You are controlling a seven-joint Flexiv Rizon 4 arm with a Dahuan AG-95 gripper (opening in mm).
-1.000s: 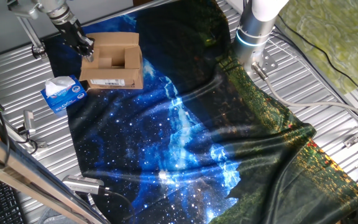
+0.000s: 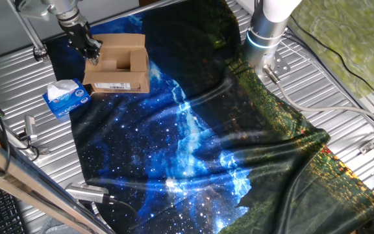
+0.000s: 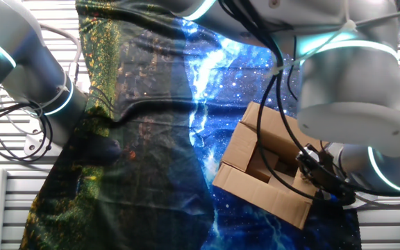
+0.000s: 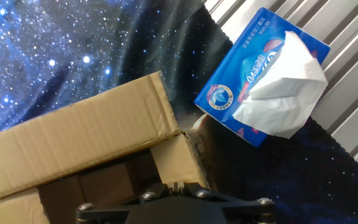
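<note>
An open cardboard box (image 2: 119, 86) stands on the dark star-printed cloth, flaps spread outward. My gripper is at the bottom of the wrist view, its two fingertips close together, over the box's near side flap (image 4: 178, 160). Exterior view 1 shows the gripper (image 2: 95, 58) at the box's left wall. In exterior view 2 the gripper (image 3: 310, 165) reaches the box (image 3: 261, 193) from the right. Whether any cardboard lies between the fingertips cannot be made out. Much of the box's inside is dark or hidden.
A blue tissue pack (image 4: 263, 78) with a white tissue sticking out sits close beside the box. The wrinkled cloth (image 2: 174, 149) is otherwise clear. My own arm's base (image 2: 263, 39) stands at the right, and a metal frame (image 2: 44, 179) runs along the left.
The arm above my gripper has shifted slightly to the right in exterior view 1, with the fingertips staying near the box's left wall. The box and tissue pack have not moved.
</note>
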